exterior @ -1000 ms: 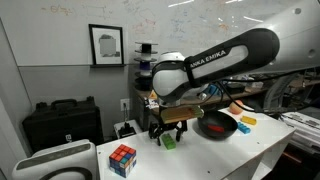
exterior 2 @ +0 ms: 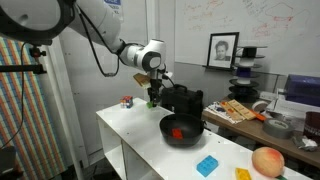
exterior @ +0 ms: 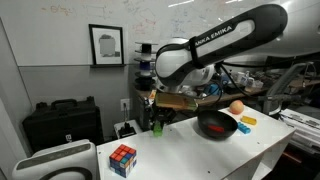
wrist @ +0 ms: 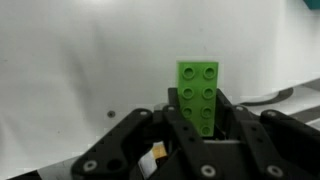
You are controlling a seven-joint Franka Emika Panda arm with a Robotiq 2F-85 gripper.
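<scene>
A green studded toy brick (wrist: 198,98) is gripped by my gripper, whose dark fingers close on its sides in the wrist view. In exterior view 1 the same green brick (exterior: 158,129) hangs from the gripper (exterior: 159,124) above the white table. Exterior view 2 shows only a bit of green under the gripper (exterior 2: 150,100).
A Rubik's cube (exterior: 122,160) stands to the left. On the right is a black pan (exterior: 217,124) with a red thing inside (exterior 2: 177,133). Beyond it lie a blue block (exterior 2: 207,165) and an orange ball (exterior 2: 268,161). White table (exterior: 190,155) between cube and pan is clear.
The green brick has shifted up and slightly left with my gripper, and it shows more upright in exterior view 1. The cube and pan stay where they were.
</scene>
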